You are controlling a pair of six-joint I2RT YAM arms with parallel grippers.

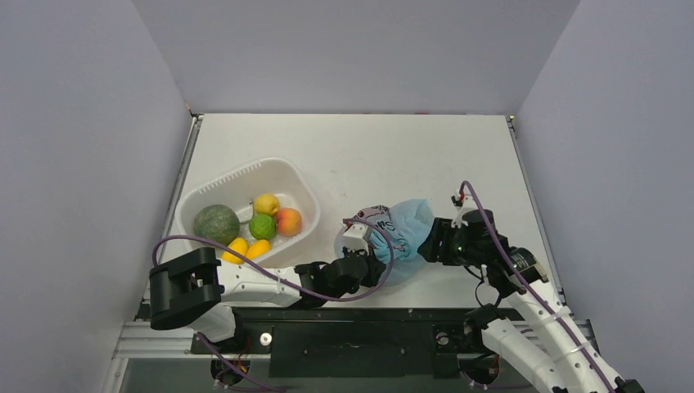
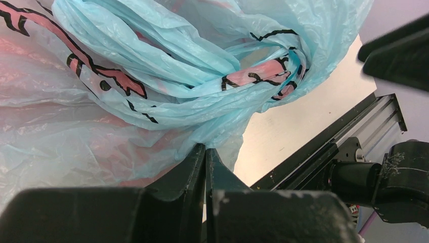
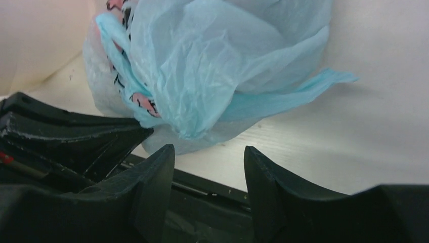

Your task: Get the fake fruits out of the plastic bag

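Note:
The thin blue-and-pink plastic bag (image 1: pixel 413 217) lies crumpled at the front middle of the table; whether fruit is inside is hidden. My left gripper is shut, and the film of the bag (image 2: pixel 167 109) gathers at its fingertips. From the right side, my right gripper faces the bag (image 3: pixel 202 66) with its fingers apart and nothing between them. A white bin (image 1: pixel 307 188) at the left holds a green melon (image 1: pixel 216 223), a yellow fruit (image 1: pixel 266 205), a lime (image 1: pixel 262 227), a peach (image 1: pixel 288 221) and yellow fruits (image 1: pixel 258 249).
My left arm (image 1: pixel 262 284) reaches across in front of the bin. Grey walls (image 1: pixel 352 57) close off the back and both sides. The rear of the white table (image 1: pixel 368 151) is bare.

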